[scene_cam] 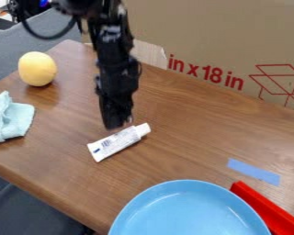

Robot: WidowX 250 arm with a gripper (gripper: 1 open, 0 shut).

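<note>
The black gripper [117,117] is above and just behind a white tube [118,143] with a cap at its right end, lying flat on the wooden table [186,128]. The fingertips look shut, with nothing visible between them, and they appear clear of the tube.
A yellow lemon-like object [37,69] and a pale blue cloth [6,117] sit at the left. A blue plate [186,214] is at the front, beside a red object [270,210] and blue tape [253,172]. A cardboard box [223,46] stands behind.
</note>
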